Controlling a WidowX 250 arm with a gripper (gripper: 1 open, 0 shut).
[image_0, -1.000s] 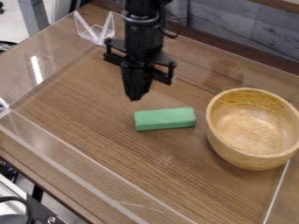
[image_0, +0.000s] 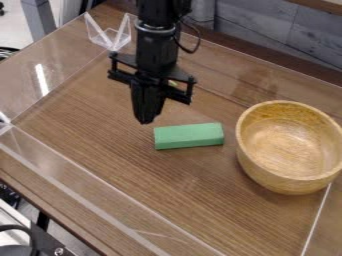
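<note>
My black gripper (image_0: 144, 106) hangs over the wooden table, tilted downward, above and to the left of a green block (image_0: 189, 135). It is not touching the block. Whether its fingers are open or shut is hard to make out. A tan round bowl (image_0: 287, 146) sits to the right of the block.
The wooden table (image_0: 134, 190) is mostly clear in front and on the left. A grey wall (image_0: 267, 35) runs along the back. Clear plastic pieces stand at the back left and left edge.
The gripper has shifted slightly left and a little lower compared with about a second ago. The green block and bowl have not moved.
</note>
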